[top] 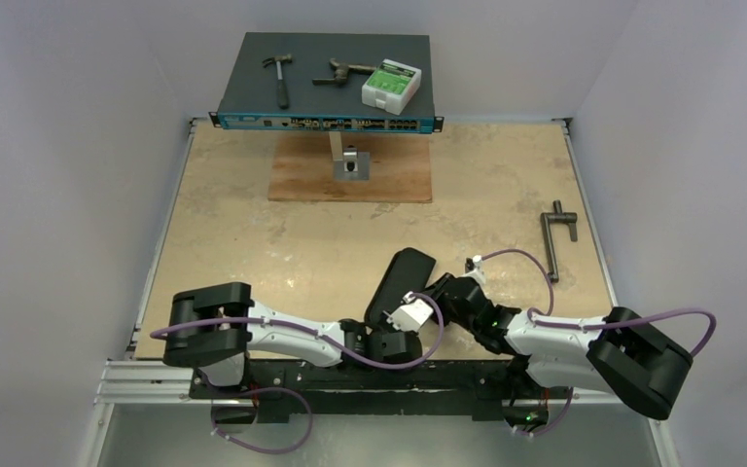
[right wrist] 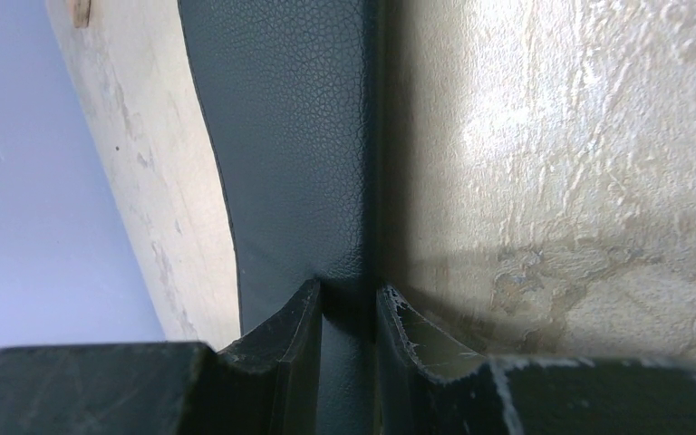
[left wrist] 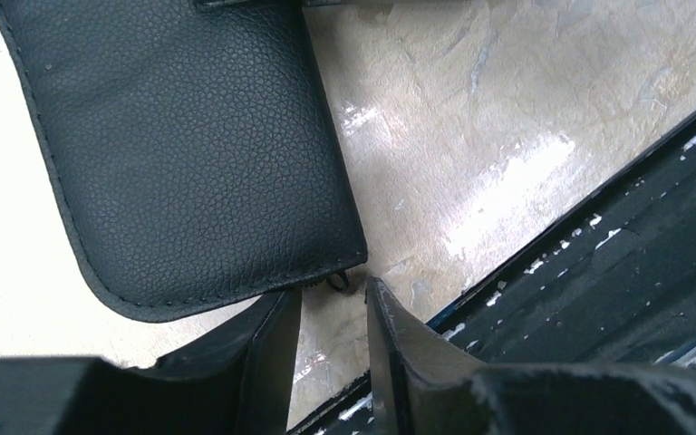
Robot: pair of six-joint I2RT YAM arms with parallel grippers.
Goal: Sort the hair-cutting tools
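Note:
A black leather-like case (top: pixel 404 276) lies slanted on the table in front of the arms, its near part hidden by my left arm. In the left wrist view, the stitched end of the case (left wrist: pixel 190 172) shows, with a small dark loop (left wrist: pixel 338 282) sticking out at one corner. My left gripper is part open at that corner; the loop appears between or just beyond its fingertips, not gripped. My right gripper is shut on the long edge of the case, one finger on each side. No hair cutting tools are visible; the inside of the case is hidden.
A dark bracket-shaped metal piece (top: pixel 551 238) lies at the table's right. The raised rack unit (top: pixel 302 68) at the back carries a hammer (top: pixel 281 83), another dark tool (top: pixel 342 71) and a white-green box (top: pixel 391 86). The left and middle table are otherwise clear.

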